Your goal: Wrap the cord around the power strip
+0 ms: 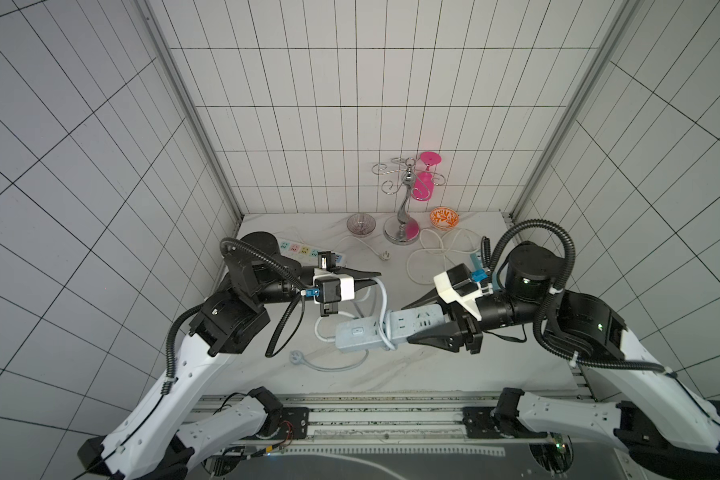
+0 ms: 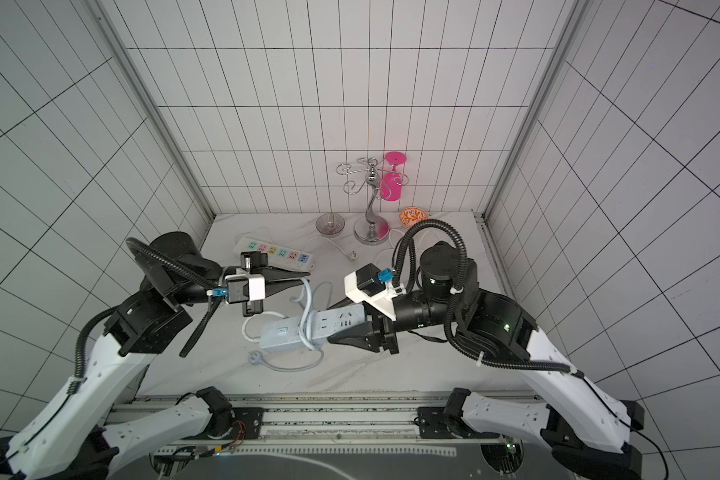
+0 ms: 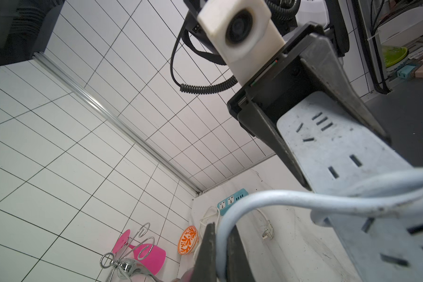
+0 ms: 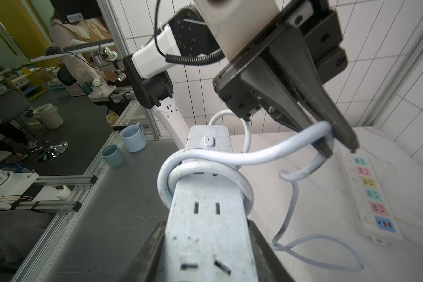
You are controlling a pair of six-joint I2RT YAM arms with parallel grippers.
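The pale blue power strip is held in the air above the table, my right gripper shut across its right end. Its cord loops around the strip near the switch end, with turns lying across the socket face in the right wrist view. From there the cord runs up to my left gripper, whose fingers are closed together on it. The left wrist view shows the cord arching over the left fingertips. The free end trails down to the plug on the table.
A white strip with coloured sockets lies behind my left arm. Farther back stand a glass bowl, a chrome stand, a pink goblet and an orange dish. The front of the table is mostly clear.
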